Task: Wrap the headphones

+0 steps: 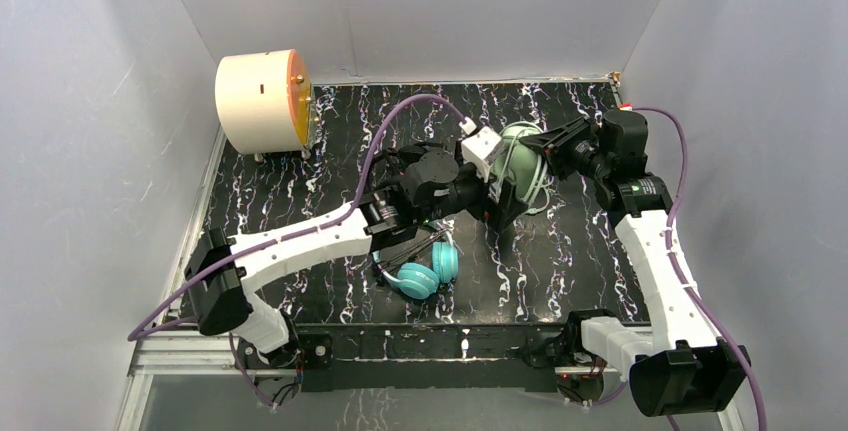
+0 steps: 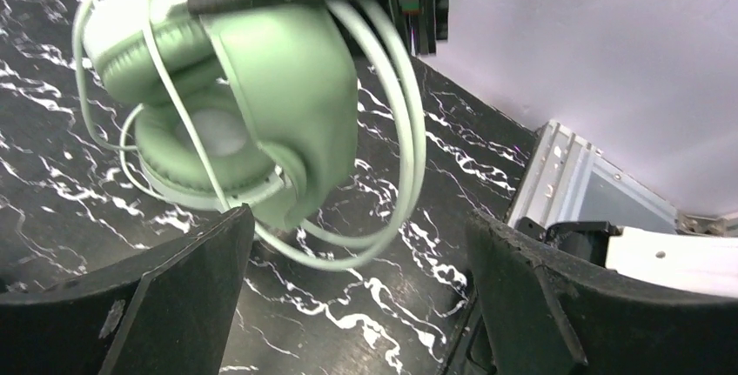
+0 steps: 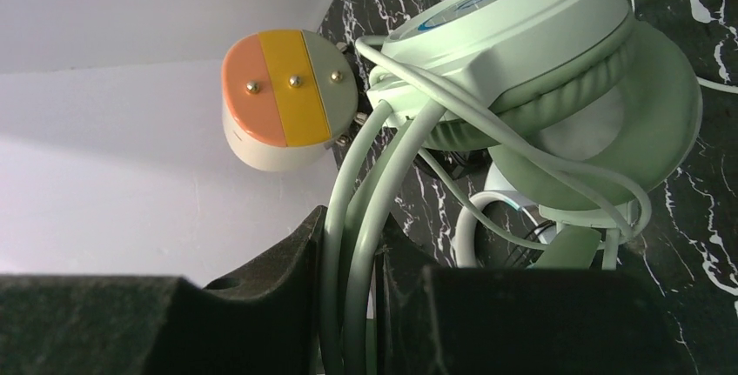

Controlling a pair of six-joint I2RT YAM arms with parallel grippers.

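Note:
Green headphones (image 1: 520,161) with their pale cable wound around them appear at the right centre of the top view. My right gripper is shut on their headband end, with the headband's twin pale tubes running between its fingers. In the left wrist view the headband (image 2: 296,97) and ear cups hang below the right fingers. The headband's twin pale tubes loop (image 2: 409,149) down there. My left gripper stands open beside the headphones; part of the loop shows between its fingertips, but its depth is hard to judge.
Turquoise headphones (image 1: 418,279) lie at the front centre. Black headphones (image 1: 385,156) are partly hidden behind the left arm. A cream drum (image 1: 255,101) with a coloured face stands back left. Bare dark marbled table (image 1: 570,261) shows at front right.

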